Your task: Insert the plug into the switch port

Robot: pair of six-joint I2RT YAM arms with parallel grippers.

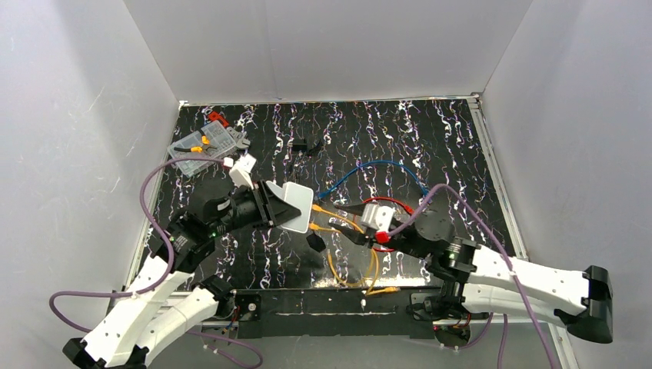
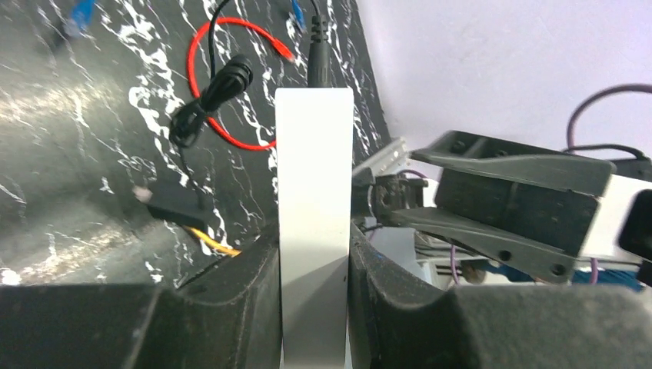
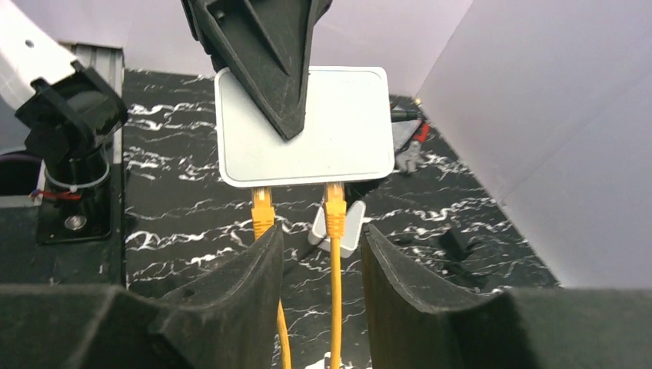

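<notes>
Raised above the table, the white switch [image 1: 298, 206] is gripped by my left gripper [image 1: 283, 212], whose fingers [image 2: 250, 307] press both its sides in the left wrist view. Two yellow plugs sit in its lower edge in the right wrist view: one plug [image 3: 335, 211] towards the right, another plug [image 3: 262, 214] further left. A black power lead [image 2: 319, 61] is also in the switch. My right gripper stands open, apart from the switch; the right-hand plug's yellow cable hangs between its fingers without being held. Inside the ports, the plug tips are hidden.
A second white box [image 3: 338, 228] lies on the table behind. The blue cable [image 1: 377, 162] and red cable [image 1: 390, 200] lie right of centre. A clear tool box [image 1: 204, 150] stands back left. The back right of the table is free.
</notes>
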